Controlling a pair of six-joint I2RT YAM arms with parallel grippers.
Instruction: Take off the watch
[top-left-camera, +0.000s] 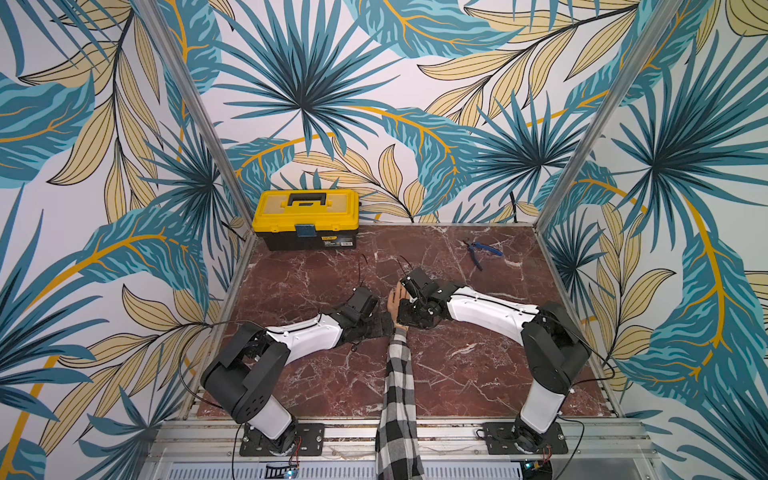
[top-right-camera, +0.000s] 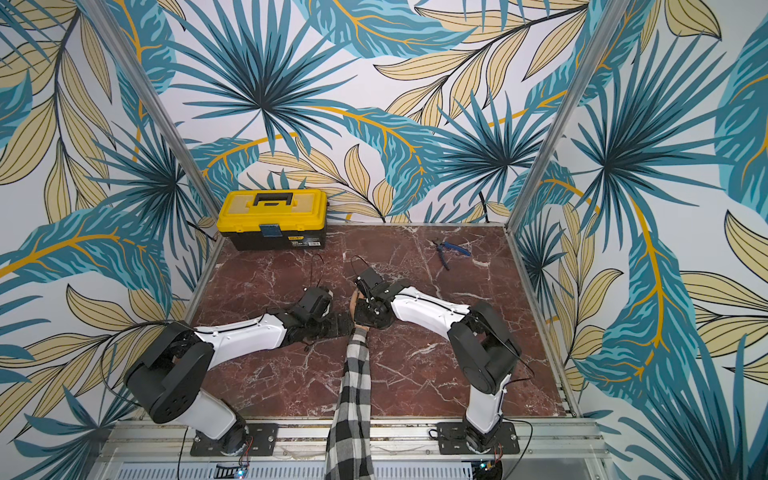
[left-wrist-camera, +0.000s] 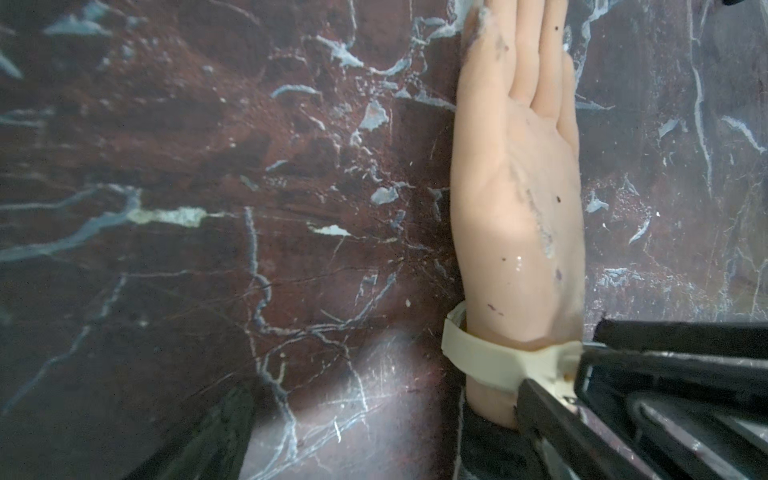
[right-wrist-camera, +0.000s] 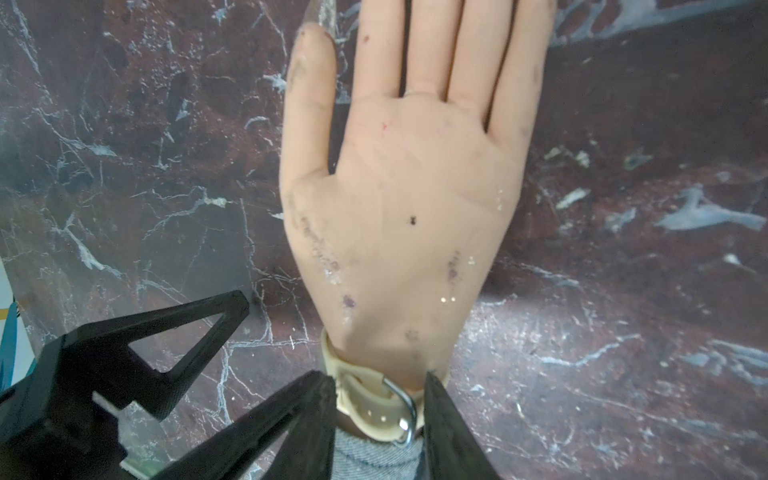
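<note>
A mannequin hand (right-wrist-camera: 408, 192) lies palm up on the marble table, its checkered sleeve (top-left-camera: 396, 400) running toward the front edge. Round its wrist is a cream watch strap (left-wrist-camera: 500, 356) with a metal buckle (right-wrist-camera: 404, 404), seen in both wrist views. My right gripper stands open over the buckle, one finger on each side of it in the right wrist view; whether it touches cannot be told. My left gripper is open low beside the wrist, on the left, with the strap ahead of its fingers.
A yellow-lidded toolbox (top-left-camera: 306, 209) stands at the back left. Blue-handled pliers (top-left-camera: 484, 249) lie at the back right. Both grippers are crowded close together at the hand; the table around them is mostly clear.
</note>
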